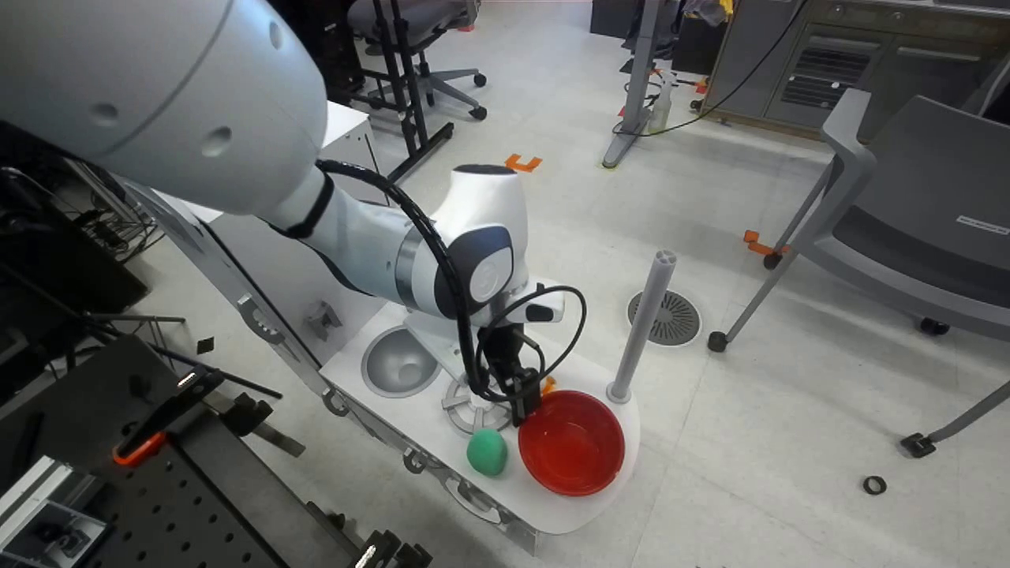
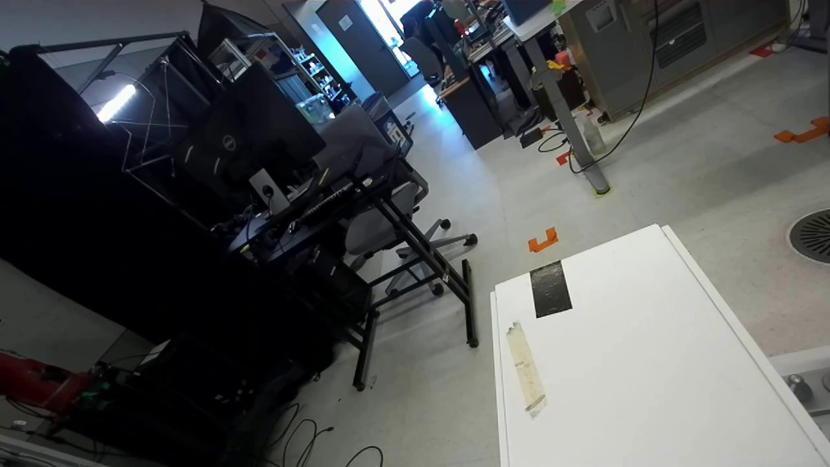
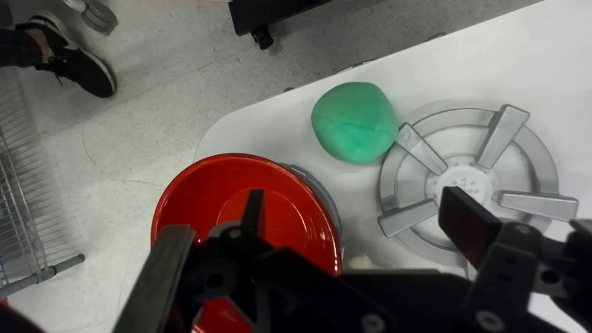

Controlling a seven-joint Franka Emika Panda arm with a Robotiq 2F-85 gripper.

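My gripper (image 1: 523, 401) is low over the countertop, by the near-burner side of the red bowl (image 1: 572, 445). In the wrist view its fingers stand wide apart with nothing held; one finger overlaps the bowl and the other the burner. A green, rounded, soft-looking object (image 3: 355, 122) rests on the counter between bowl and burner, off to one side of the gripper. Behind the gripper, a small orange-and-white item (image 1: 548, 384) shows only in part. What lies inside the bowl under the fingers is partly hidden, but its visible floor looks empty.
The grey burner (image 3: 466, 177) and the round sink (image 1: 402, 361) are set along the white counter. A grey post (image 1: 644, 326) rises upright beyond the bowl. The counter's front edge runs close to the green object. Exterior view 2 shows no gripper.
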